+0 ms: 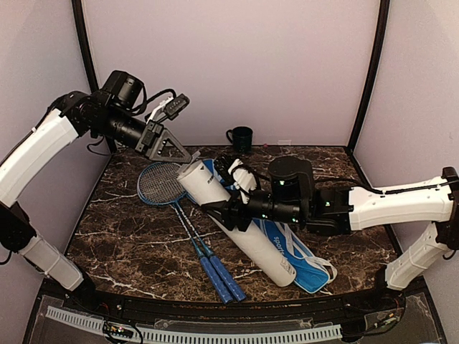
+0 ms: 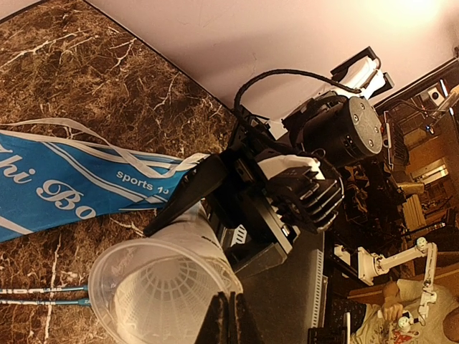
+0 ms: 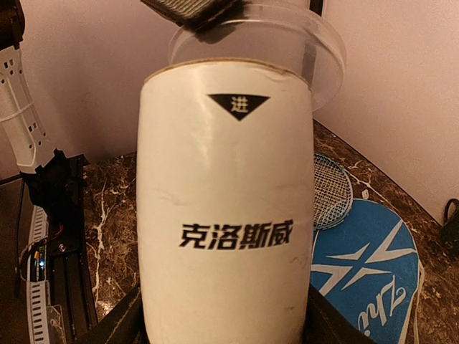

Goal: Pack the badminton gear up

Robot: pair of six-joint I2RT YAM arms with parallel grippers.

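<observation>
A white shuttlecock tube (image 1: 251, 240) slants across the table, and my right gripper (image 1: 228, 215) is shut around its upper part. In the right wrist view the tube (image 3: 226, 179) fills the middle, dark lettering on its side. A clear plastic lid (image 3: 331, 64) stands tilted at its mouth, not seated flat. My left gripper is shut at the edge of this lid (image 2: 107, 287), its thin rim at the fingertips. Two rackets (image 1: 161, 183) with blue handles lie on the left. The blue bag (image 1: 305, 269) lies partly beneath the tube.
A dark mug (image 1: 242, 138) stands at the back wall. Bare marble table (image 1: 115, 236) shows left of the rackets and at the right. The two arms meet closely above the tube's mouth.
</observation>
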